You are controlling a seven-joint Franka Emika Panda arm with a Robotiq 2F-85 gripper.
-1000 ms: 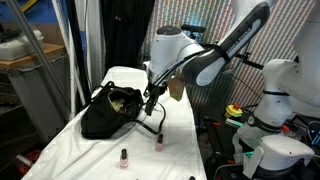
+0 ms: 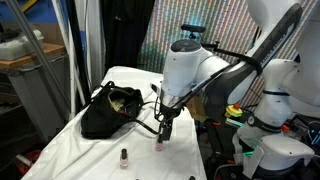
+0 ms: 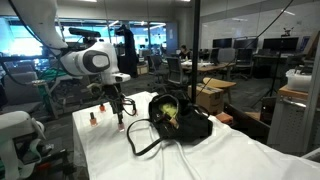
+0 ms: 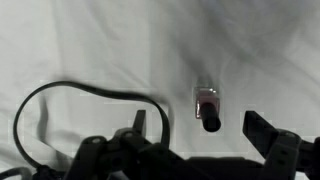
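Observation:
A small nail polish bottle with pinkish glass and a black cap (image 4: 208, 108) stands on the white cloth between the two fingers of my gripper in the wrist view. The fingers are wide apart, with space on both sides of the bottle. Exterior view 1 has the gripper (image 2: 166, 130) low over the cloth, right by this bottle (image 2: 159, 146). A second bottle (image 2: 124, 158) stands to the left. To the back left sits a black bag (image 2: 108, 112) with its top open. In exterior view 2 the bag (image 3: 180, 122) shows something yellow-green inside.
The bag's black strap (image 4: 95, 90) loops over the cloth close to the left finger. More small bottles (image 3: 93, 121) stand behind the arm in exterior view 2. Bare white cloth (image 3: 230, 155) covers the front of the table.
The arm has come down and towards the camera of exterior view 1, from above the bag's right side to the nearer bottle. Bottles and bag have stayed in place.

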